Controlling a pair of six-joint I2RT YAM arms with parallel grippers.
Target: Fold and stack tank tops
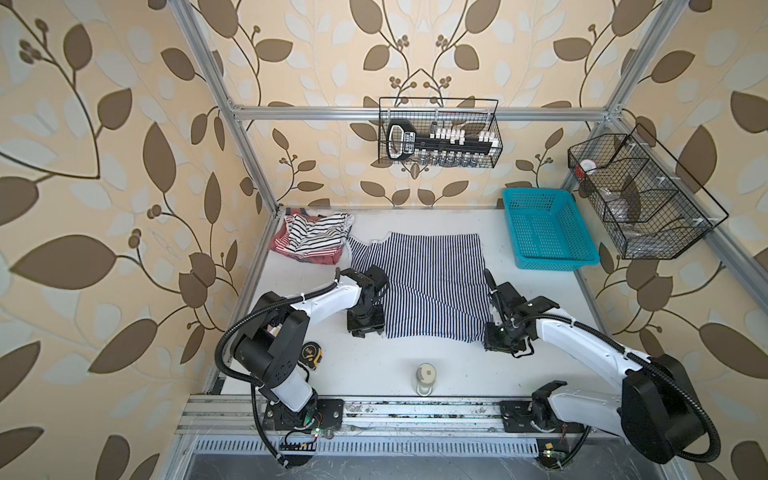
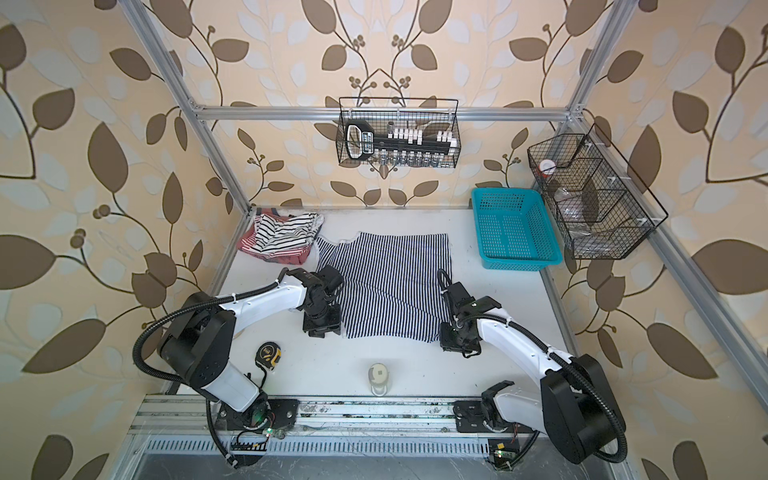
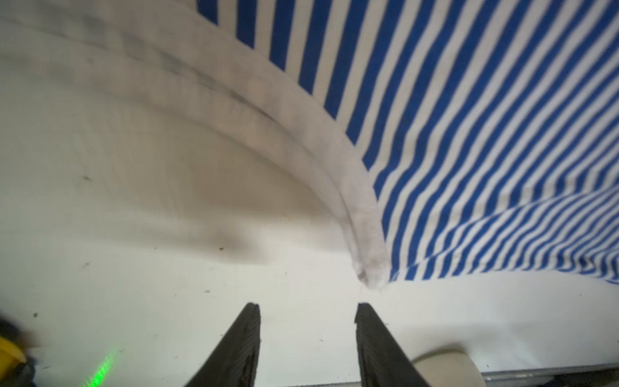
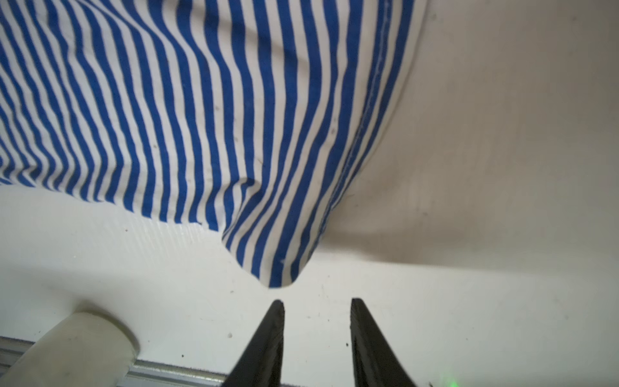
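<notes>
A navy-and-white striped tank top (image 1: 424, 272) lies spread on the white table, wrinkled toward its near hem. My left gripper is open over the near-left part, just short of a pale-trimmed corner (image 3: 374, 264) in the left wrist view. My right gripper is open at the near-right corner (image 4: 277, 264), with bare table between its fingertips. A pile of folded striped and red garments (image 1: 312, 236) sits at the back left.
A teal basket (image 1: 548, 228) stands back right. A pale cylinder (image 1: 425, 376) and a tape measure (image 1: 310, 354) lie near the front. Wire baskets (image 1: 648, 192) hang on the frame. The front of the table is mostly clear.
</notes>
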